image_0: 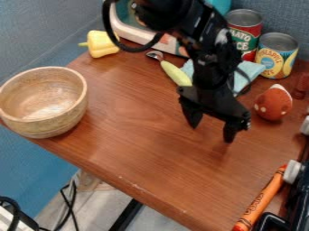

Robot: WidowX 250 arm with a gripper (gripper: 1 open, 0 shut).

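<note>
My black gripper (211, 123) hangs low over the middle-right of the wooden table, its two fingers apart with nothing visible between them. Behind it lie a spoon with a yellow-green handle (176, 74) and a light blue cloth (248, 70). A red-orange football-like toy (273, 103) sits just to the right of the gripper.
A wooden bowl (42, 99) stands at the left, a yellow object (101, 43) at the back left. Cans (276, 56) stand at the back right, an orange crayon (263, 202) lies at the front right. The table's centre-front is clear.
</note>
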